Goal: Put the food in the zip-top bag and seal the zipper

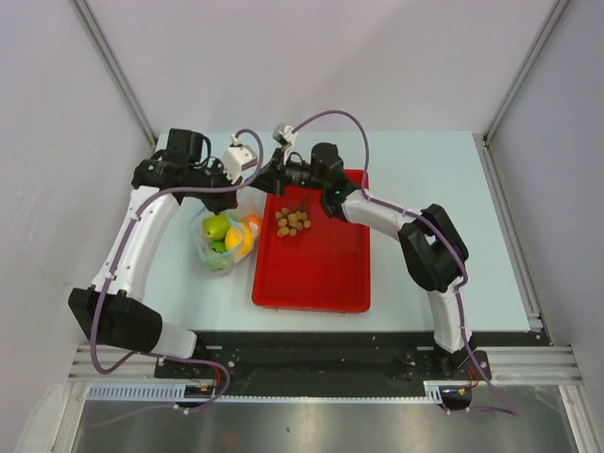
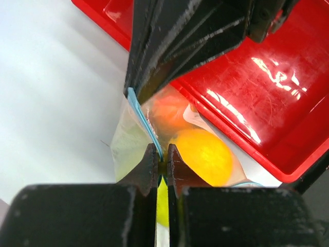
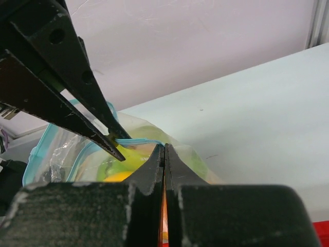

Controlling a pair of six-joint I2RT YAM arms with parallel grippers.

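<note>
The clear zip bag [image 1: 226, 260] holds green and yellow food [image 2: 200, 157] plus orange pieces, beside the tray's left side. My left gripper is shut on the blue zipper strip [image 2: 141, 118] near the bag's top. My right gripper is shut at the other part of that strip, which reaches its fingertips in the right wrist view; in the left wrist view its black fingers cover the strip's far end. The two grippers are close together above the bag.
A red tray [image 1: 311, 274] with several brown round pieces [image 1: 290, 224] lies right of the bag. The white table [image 1: 444, 170] is clear at the right and back.
</note>
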